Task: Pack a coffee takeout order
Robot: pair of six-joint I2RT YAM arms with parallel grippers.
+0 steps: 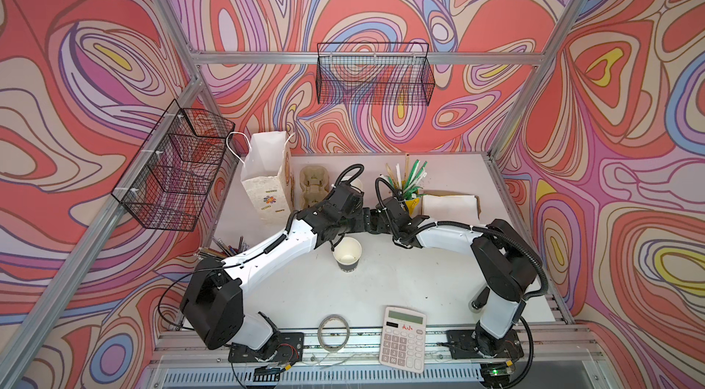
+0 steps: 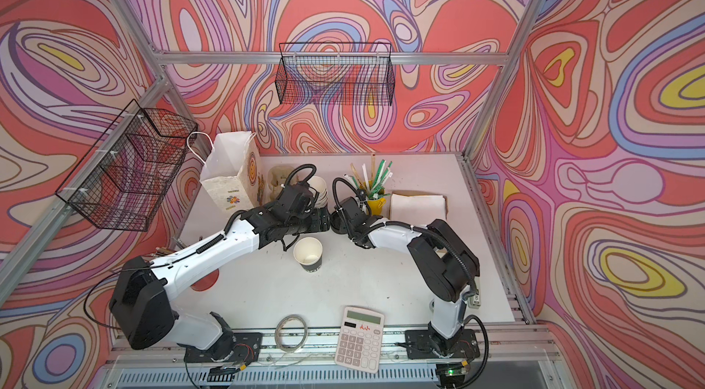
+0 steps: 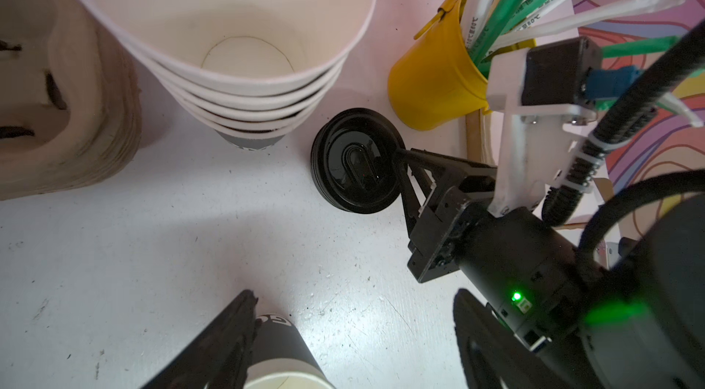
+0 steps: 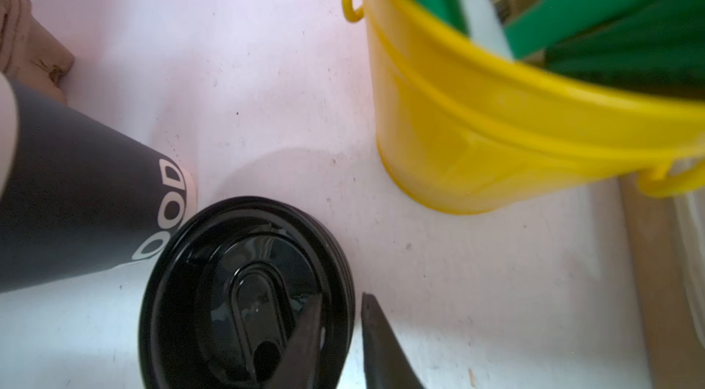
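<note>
A short stack of black lids point(image 3: 357, 161) lies on the table between the stacked paper cups point(image 3: 293, 88) and the yellow bucket point(image 3: 429, 91). My right gripper is at the right-hand rim of the lids point(image 4: 253, 293), its fingertips slightly parted, one over the lid and the other just outside the rim; no firm hold shows. Left gripper is part open over the table on the near side of the lids, empty between its fingers. A single cup point(image 1: 347, 251) sits upright in front of the left gripper. Behind are a cardboard cup carrier point(image 1: 314, 182) and a paper bag point(image 1: 266, 187).
Straws and stirrers point(image 1: 411, 176) fill the bucket, with a box of white paper point(image 1: 450, 207) to its right. Both grippers are close together mid-table. A calculator point(image 1: 403, 340) and a tape ring point(image 1: 333, 333) lie at the front edge. The front right table has small items lying on it by the right arm.
</note>
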